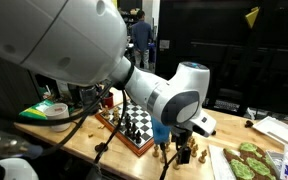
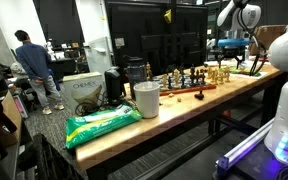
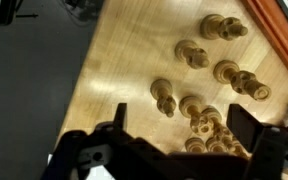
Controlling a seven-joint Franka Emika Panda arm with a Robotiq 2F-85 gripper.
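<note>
Several tan wooden chess pieces stand on the table below my gripper, which is open with nothing between its fingers. In the wrist view, one small pawn-like piece (image 3: 163,97) appears between the fingers, a little beyond their tips. Another piece (image 3: 192,55) and a larger one (image 3: 224,27) stand farther up the picture. To the right is a tall piece (image 3: 242,80). A cluster of pieces (image 3: 196,115) lies toward the lower right, partly hidden by the right finger. A chessboard (image 1: 117,124) with dark pieces (image 1: 136,131) sits left of the arm in exterior view 1.
Right of the gripper in exterior view 1 is a tray with green and brown patches (image 1: 248,163). A white cup (image 1: 58,115) stands at the left. In exterior view 2, a white container (image 2: 147,99) and a green bag (image 2: 102,125) occupy the near table end.
</note>
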